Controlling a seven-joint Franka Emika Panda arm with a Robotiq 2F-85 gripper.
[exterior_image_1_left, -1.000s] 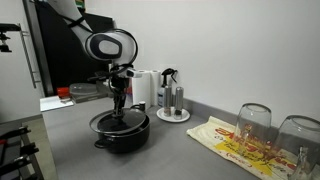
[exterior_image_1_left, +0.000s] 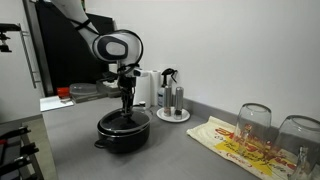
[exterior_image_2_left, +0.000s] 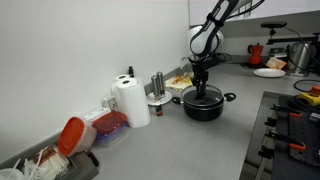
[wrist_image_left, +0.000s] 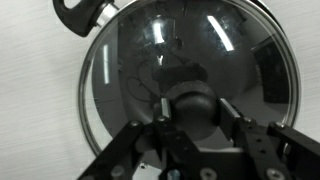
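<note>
The black pot (exterior_image_1_left: 128, 139) stands on the grey table with its glass lid (exterior_image_1_left: 124, 121) over its mouth. In exterior view 1 the lid looks slightly tilted; whether its rim is seated all round I cannot tell. My gripper (exterior_image_1_left: 127, 108) comes down from above and is shut on the lid's round dark knob (wrist_image_left: 193, 110), which sits between both fingertips in the wrist view. One pot handle (wrist_image_left: 77, 14) sticks out beyond the lid's edge there. From the other side, exterior view 2 shows the lid (exterior_image_2_left: 203, 96) on top of the pot (exterior_image_2_left: 204, 110).
Behind the pot, a white plate (exterior_image_1_left: 173, 116) carries several bottles and shakers. A patterned cloth (exterior_image_1_left: 228, 143) and upturned glass jars (exterior_image_1_left: 252, 124) occupy the right side. Paper towels (exterior_image_2_left: 132, 102) and a red bowl (exterior_image_2_left: 72, 134) stand elsewhere. The tabletop in front is clear.
The lid, in my gripper's hold, has shifted a little to the right and now lies more squarely over the pot. The pot itself has stayed put.
</note>
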